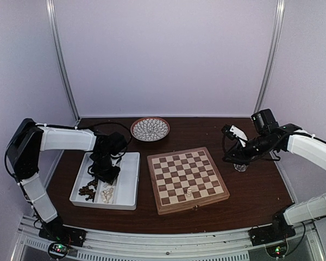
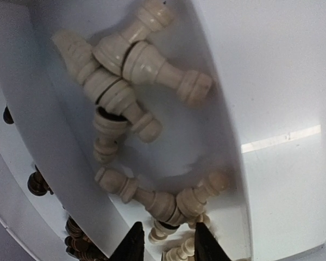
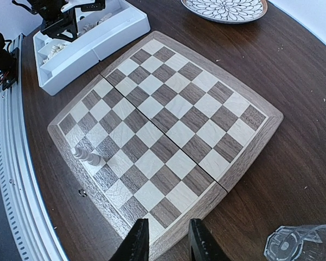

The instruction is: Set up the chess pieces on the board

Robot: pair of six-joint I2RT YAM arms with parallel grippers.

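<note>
One pale chess piece (image 1: 189, 192) stands upright on the wooden chessboard (image 1: 220, 196), close to its front edge; the right wrist view also shows this pale piece (image 3: 86, 156). Several pale pieces (image 2: 162, 74) lie on their sides in the middle compartment of the white box (image 1: 129, 202). Over that compartment hangs my left gripper, fingers apart; more pale pieces (image 2: 182, 251) lie beneath and beyond the gap, none visibly gripped. Dark pieces (image 1: 87, 191) fill the left compartment. Off the board's right side, my right gripper is raised and open, empty.
A patterned bowl (image 1: 150, 129) sits behind the box and board. A clear glass (image 3: 285, 244) stands right of the board, partly under my right arm. Walls (image 2: 228, 119) divide the box, and its right compartment looks empty. Bare table (image 1: 250, 204) lies right of the board.
</note>
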